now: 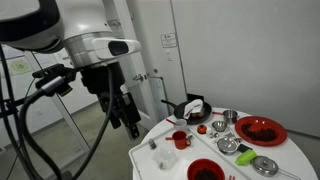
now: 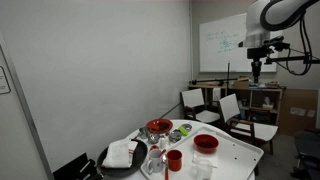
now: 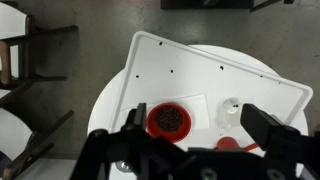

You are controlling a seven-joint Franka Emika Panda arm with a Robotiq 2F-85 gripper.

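My gripper hangs high above the white table, open, with nothing between its fingers. Below it in the wrist view, a red bowl (image 3: 168, 121) with dark bits inside sits on a white tray (image 3: 190, 66). To the bowl's right stands a clear container (image 3: 230, 110). Exterior view 1 has the gripper (image 1: 127, 115) at the left, clear of the tabletop; a red mug (image 1: 181, 140) stands near the red bowl (image 1: 206, 173). In exterior view 2 the gripper (image 2: 256, 78) is far right, away from the red bowl (image 2: 205, 143).
A black pan (image 1: 181, 111) holding a white cloth stands at the back, beside several metal pots (image 1: 228, 145). A wide red dish (image 1: 262, 131), a green item (image 1: 245, 157) and a lid (image 1: 265, 165) lie to the right. Much of the tray is bare. Chairs (image 2: 235, 108) stand at one side of the table.
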